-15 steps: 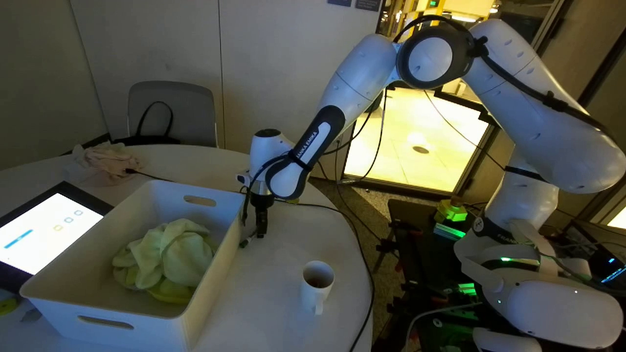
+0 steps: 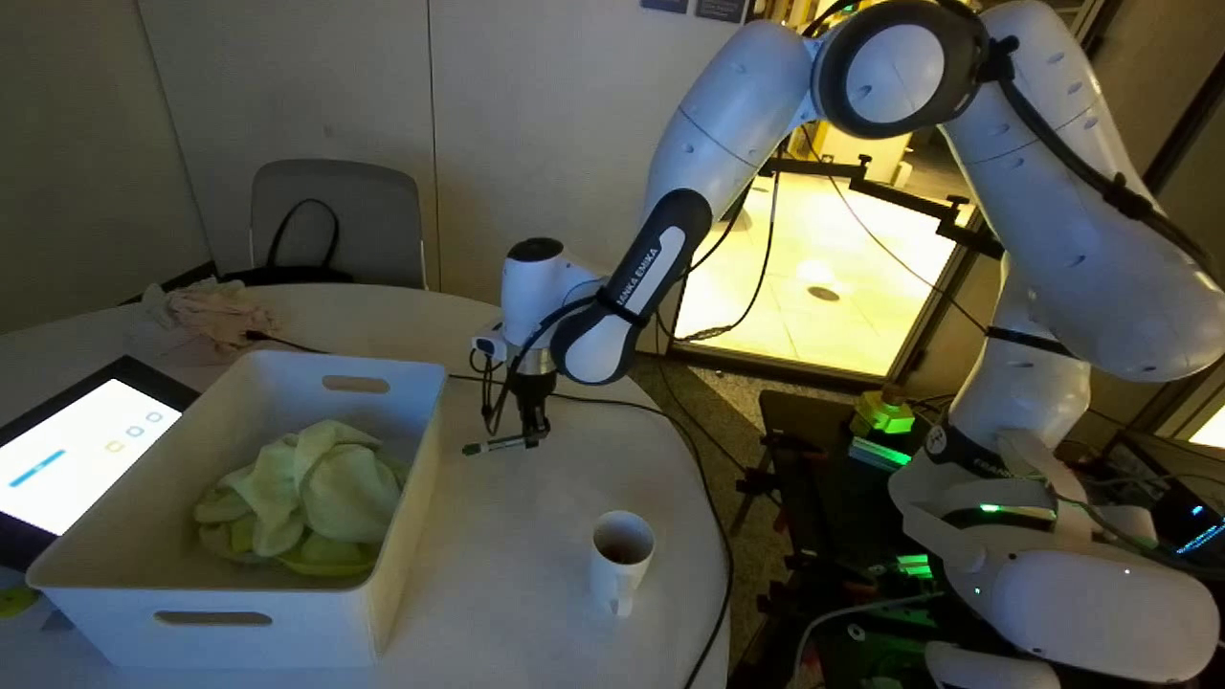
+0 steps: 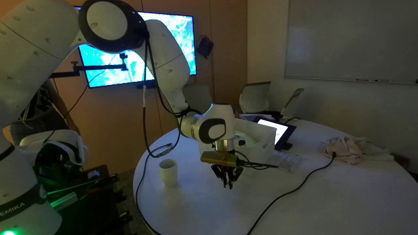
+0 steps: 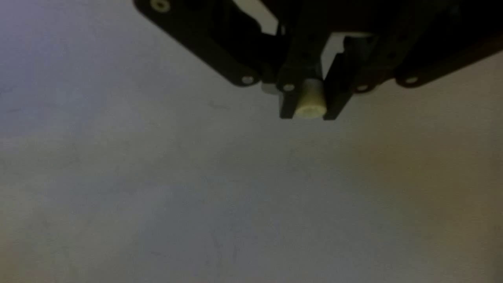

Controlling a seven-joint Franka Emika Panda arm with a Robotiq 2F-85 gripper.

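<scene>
A slim marker [image 2: 491, 446], dark with a pale stretch, juts leftward from my gripper [image 2: 535, 440], which is shut on it just above the white table. In the wrist view the pale end of the marker [image 4: 311, 104] sits between the two dark fingers of the gripper, with bare tabletop beyond. The second exterior view shows the gripper [image 3: 228, 184] pointing down; the marker cannot be made out there. A white mug [image 2: 621, 568] stands upright nearer the front. Left of the gripper is a white bin [image 2: 404, 551] holding a crumpled pale-green cloth [image 2: 310, 488].
A lit tablet [image 2: 86, 454] lies left of the bin, and a pinkish cloth [image 2: 212, 312] is heaped at the back left. One black cable [image 3: 290, 192] crosses the tabletop. Clear table lies between gripper and mug.
My gripper has moved slightly right and up, away from the bin, and the marker now shows more of its length. The bin has shifted left, covering more of the tablet. The mug has not moved.
</scene>
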